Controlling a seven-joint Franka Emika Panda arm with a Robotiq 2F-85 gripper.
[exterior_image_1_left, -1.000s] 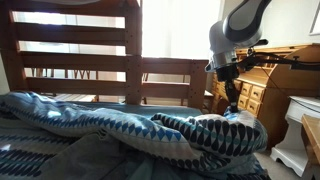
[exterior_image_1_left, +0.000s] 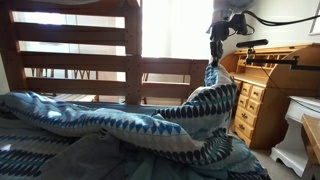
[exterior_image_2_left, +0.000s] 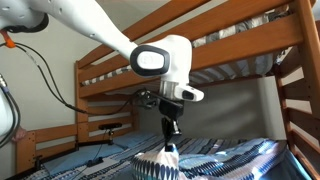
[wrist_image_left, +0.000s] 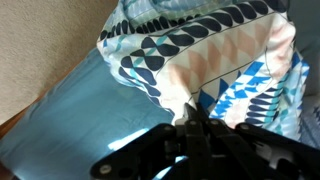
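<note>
A blue-and-white patterned blanket (exterior_image_1_left: 205, 106) lies bunched across the bed, and its right end is drawn up into a tall peak. At the top of that peak, my gripper (exterior_image_1_left: 216, 63) is shut on a fold of the cloth. Exterior view 2 has the gripper (exterior_image_2_left: 169, 143) pointing down over the raised blanket (exterior_image_2_left: 157, 166). From the wrist, the blanket (wrist_image_left: 205, 55) spreads out from the gripper, its thin fold gathered at the fingertips; the dark fingers hide part of the cloth there.
Wooden bunk rails (exterior_image_1_left: 70, 35) stand behind the bed, and an upper rail (exterior_image_2_left: 225, 48) runs above the arm. To the right are a wooden desk with drawers (exterior_image_1_left: 250, 100) and a white piece of furniture (exterior_image_1_left: 296, 135). A plain blue sheet (wrist_image_left: 75, 130) lies bare beside the blanket.
My gripper has risen and shifted slightly left. The blanket's right end, low and rounded before, has come up with it into a steep peak.
</note>
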